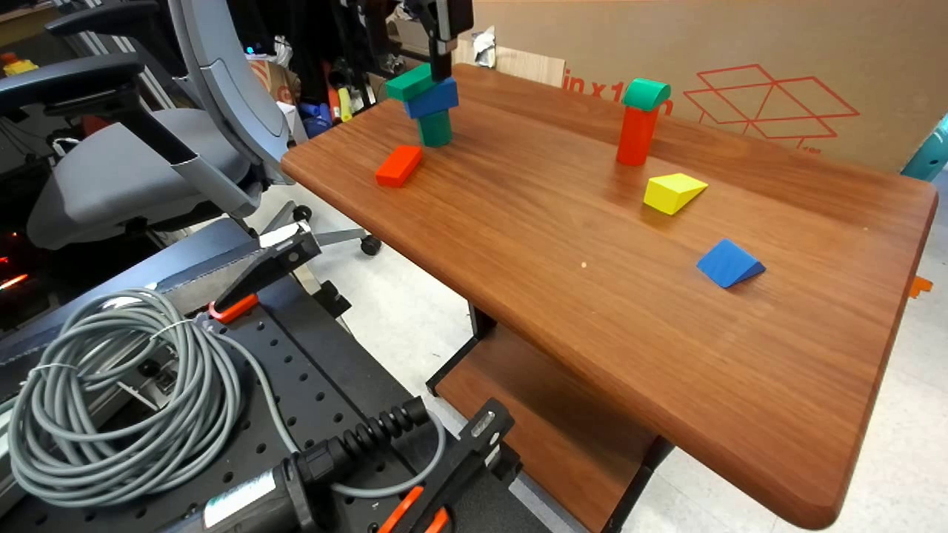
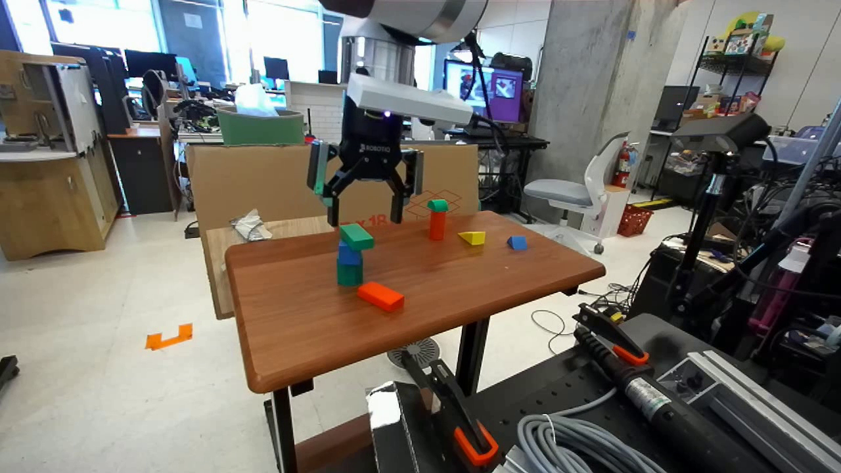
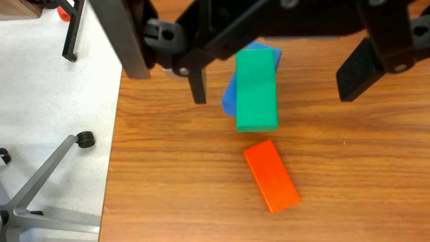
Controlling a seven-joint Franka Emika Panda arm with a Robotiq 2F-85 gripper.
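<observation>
My gripper stands open above a small stack, its fingers apart on either side with nothing between them. On top lies a green rectangular block, resting across a blue block that is turned at an angle to it. Below those, an upright green block carries the stack on the table. A red rectangular block lies flat close to the stack's base. In the first exterior view only part of the gripper shows at the top edge.
Farther along the wooden table stand a red cylinder capped by a green half-round, a yellow wedge and a blue triangular block. Bare tabletop separates them from the stack. A cardboard sheet borders the far side.
</observation>
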